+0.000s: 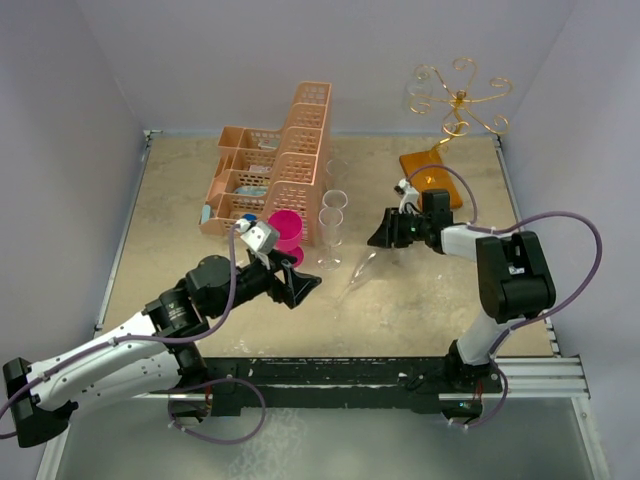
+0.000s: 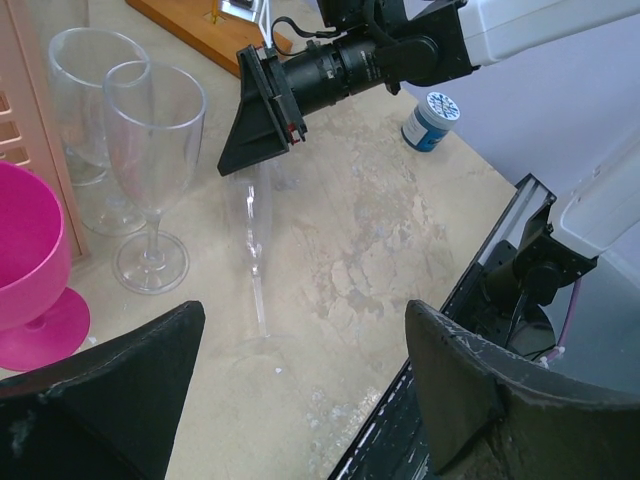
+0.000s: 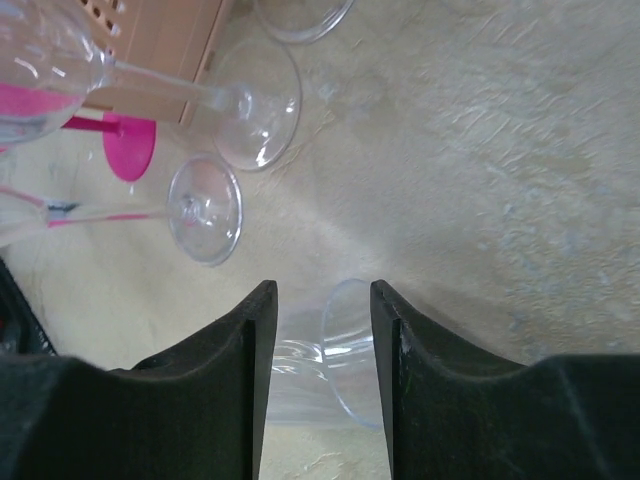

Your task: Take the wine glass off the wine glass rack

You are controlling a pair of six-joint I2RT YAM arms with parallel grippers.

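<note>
The gold wine glass rack (image 1: 459,100) on its wooden base (image 1: 430,175) stands back right, a clear glass hanging from its left arm. My right gripper (image 1: 382,240) is low over a clear glass lying on its side on the table; in the right wrist view its fingers are part open at that glass's rim (image 3: 350,355), whether around it cannot be told. My left gripper (image 1: 305,284) stands open beside the upright pink glass (image 1: 286,226) and clear glasses (image 1: 331,230), nothing seen between its fingers.
A peach plastic organiser (image 1: 296,170) stands left of the glasses. A small blue-labelled jar (image 2: 430,120) is on the right side of the table. The table's front centre is fairly clear.
</note>
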